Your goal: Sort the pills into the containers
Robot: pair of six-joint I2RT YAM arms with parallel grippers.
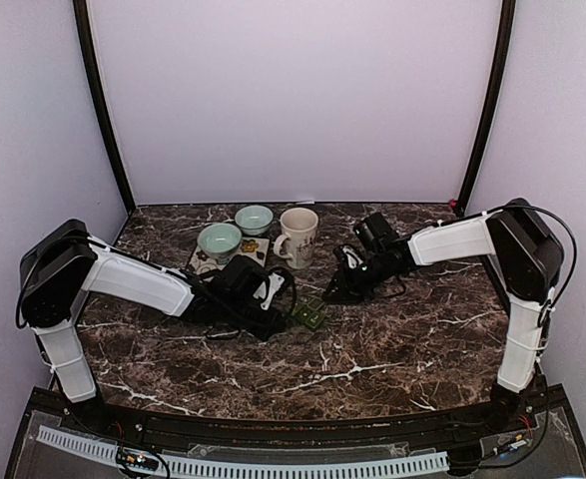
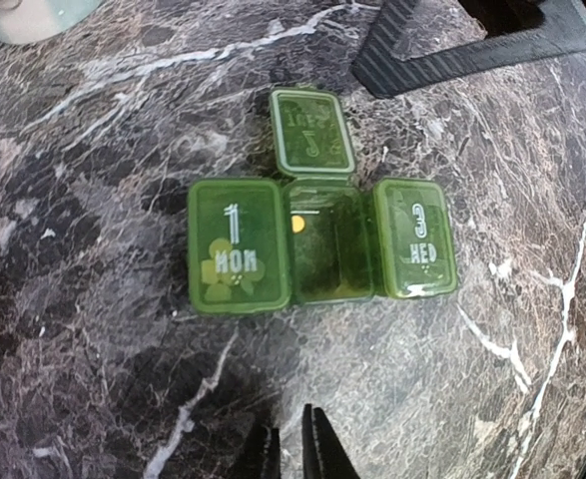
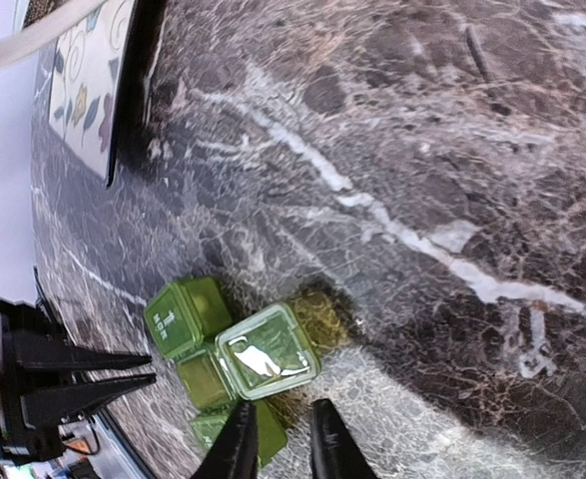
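A green three-compartment pill box (image 1: 309,313) lies on the marble table between my grippers. In the left wrist view the MON lid (image 2: 235,225) and right-hand lid (image 2: 414,238) are closed; the middle compartment (image 2: 327,259) is open, its lid (image 2: 312,130) folded back, a yellow pill (image 2: 297,223) inside. Yellow shapes show through the MON lid. My left gripper is open with a small gap, just beside the box. My right gripper is open, near the box's other side, nothing seen held.
Two pale bowls (image 1: 219,239) stand at the back left by a patterned board (image 1: 256,252), a large mug (image 1: 299,225) beside them. The table's front and far right are clear.
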